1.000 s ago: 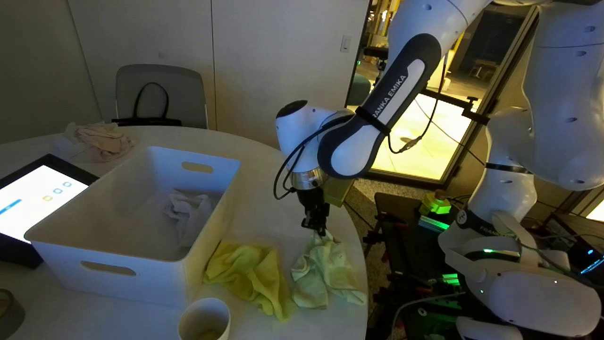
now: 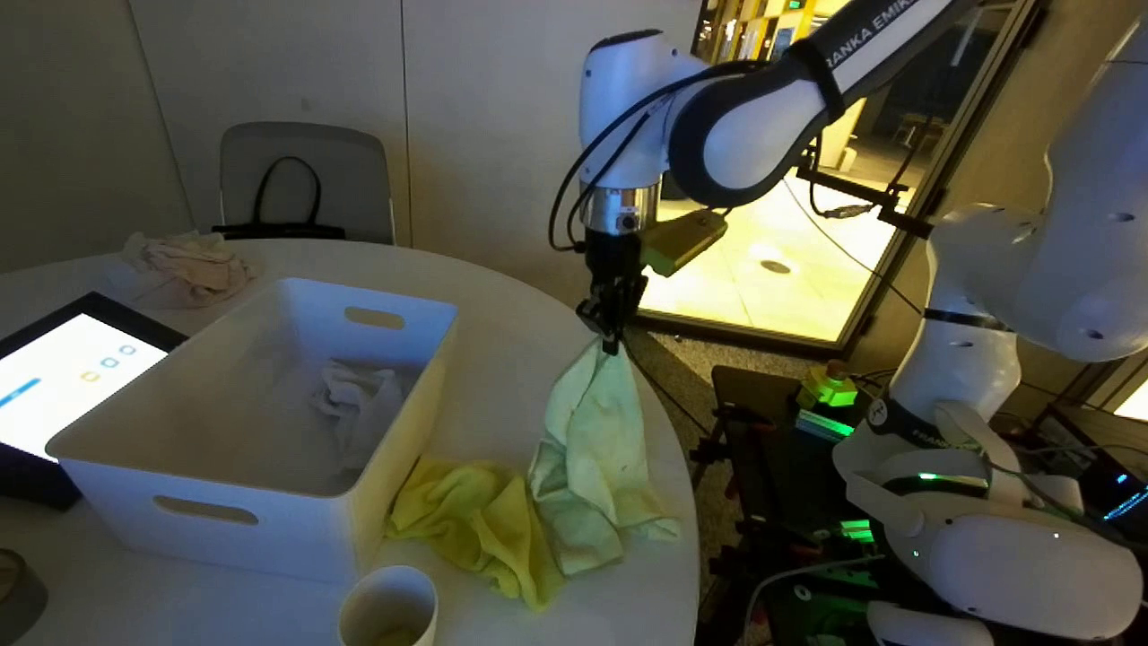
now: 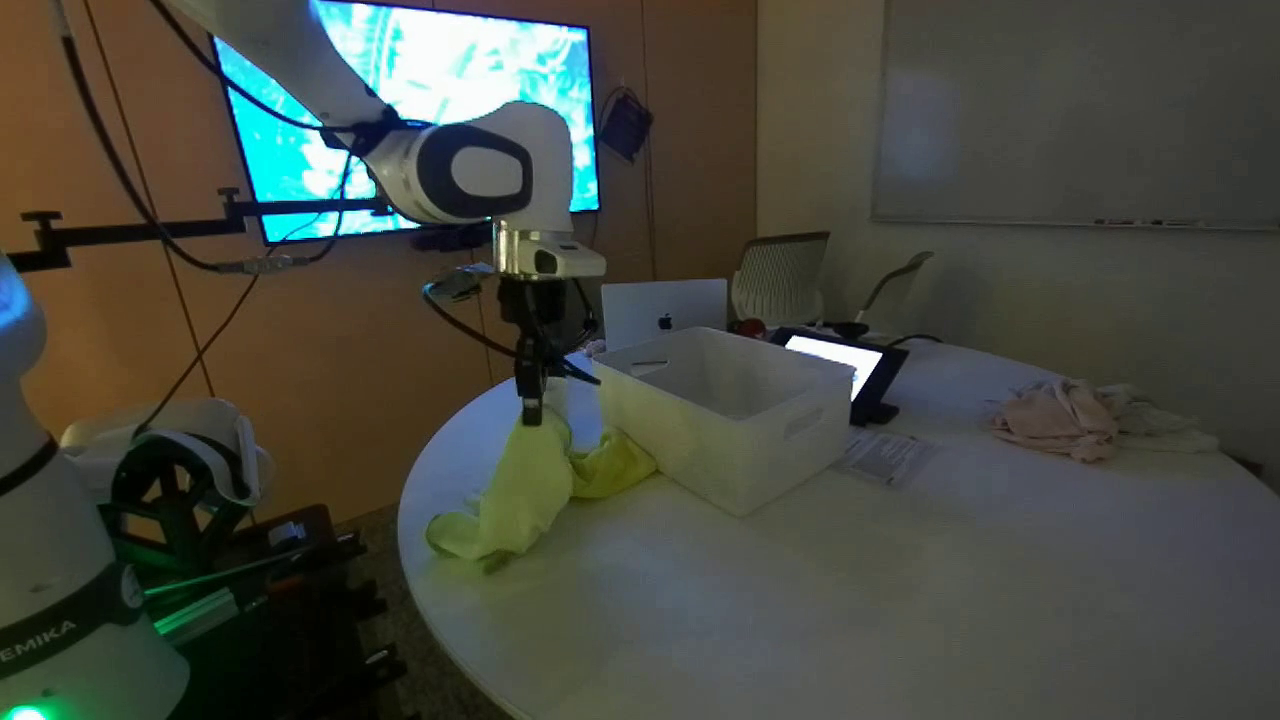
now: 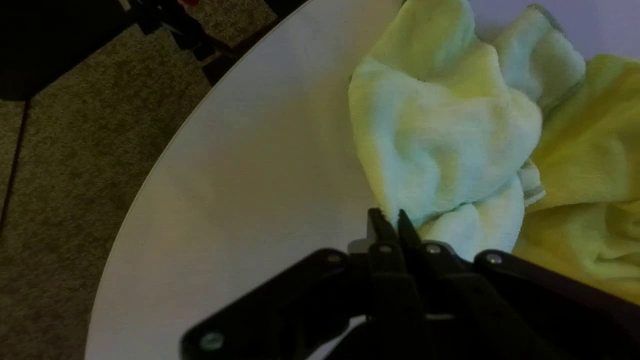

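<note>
Pinched at one end, a pale yellow-green cloth (image 2: 594,452) hangs from my gripper (image 2: 610,346), which is shut on it. The lower folds of this cloth appear to rest on the table near its edge. In the wrist view the fingertips of my gripper close on the near end of the pale cloth (image 4: 444,132). A deeper yellow cloth (image 2: 473,522) lies crumpled right beside it, between it and the white bin (image 2: 400,447). Inside the bin lies a whitish cloth (image 2: 360,409).
A white cup (image 2: 389,608) stands in front of the bin. Past the bin are a lit tablet (image 2: 75,377) and a pinkish cloth pile (image 2: 194,269). The round table's edge (image 4: 159,157) runs close to the pale cloth. Bare tabletop (image 3: 840,600) spreads on one side of the bin.
My gripper has risen and drawn the pale cloth upward, so it now hangs stretched from the fingers. Its lower part has shifted slightly toward the yellow cloth.
</note>
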